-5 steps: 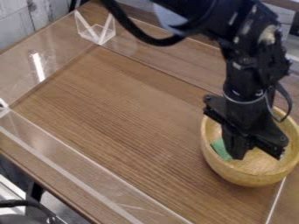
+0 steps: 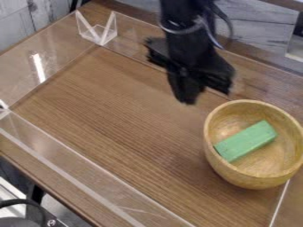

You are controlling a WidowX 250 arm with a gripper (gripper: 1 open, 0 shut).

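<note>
My gripper point(image 2: 187, 75) hangs, blurred, in the upper middle of the camera view, above the bare wooden surface, its dark fingers pointing down; whether anything is between them is unclear. Below and to the right of it a yellow bowl point(image 2: 272, 149) holds a green block point(image 2: 245, 141), lying at a slant inside.
The wooden tabletop point(image 2: 112, 124) is largely clear across the middle and left. A clear plastic object point(image 2: 97, 29) stands at the back left. Edges of the surface show at left and bottom.
My gripper has risen out from over the yellow bowl and moved left and back. The green block in the bowl is now in full view.
</note>
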